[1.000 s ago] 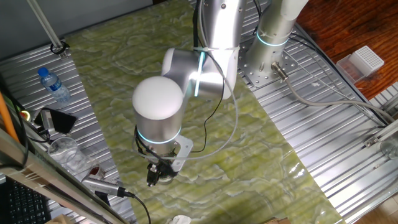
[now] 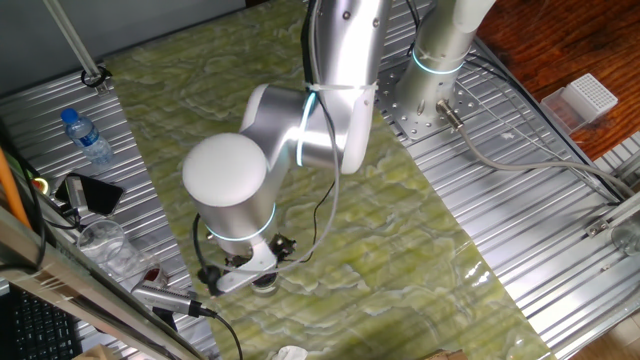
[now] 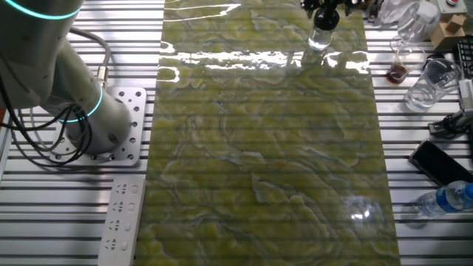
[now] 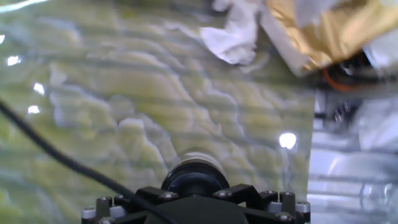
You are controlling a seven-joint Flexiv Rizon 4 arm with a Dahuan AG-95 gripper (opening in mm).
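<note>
A small clear bottle (image 3: 321, 38) with a black cap (image 3: 326, 17) stands upright near the edge of the green marbled mat in exterior view 2. My gripper is right over it, its two fingers spread wide to either side in the wrist view. The black round top (image 4: 195, 178) shows between them, with a gap on each side. Exterior view 1 has the gripper (image 2: 246, 262) low over the mat, hiding most of the bottle; only its base (image 2: 265, 288) peeks out below.
Beside the mat are glasses (image 3: 425, 89), a cup with dark liquid (image 3: 397, 72), a phone (image 3: 440, 164) and a water bottle (image 3: 446, 198). White tissue (image 4: 233, 37) and gold wrapping (image 4: 339, 28) lie near the gripper. A cable (image 4: 56, 152) crosses the wrist view. The mat's middle is clear.
The wrist has turned and the forearm has shifted left in exterior view 1. The gripper's fingers now point apart in a different direction, while the bottle's base stays in about the same place.
</note>
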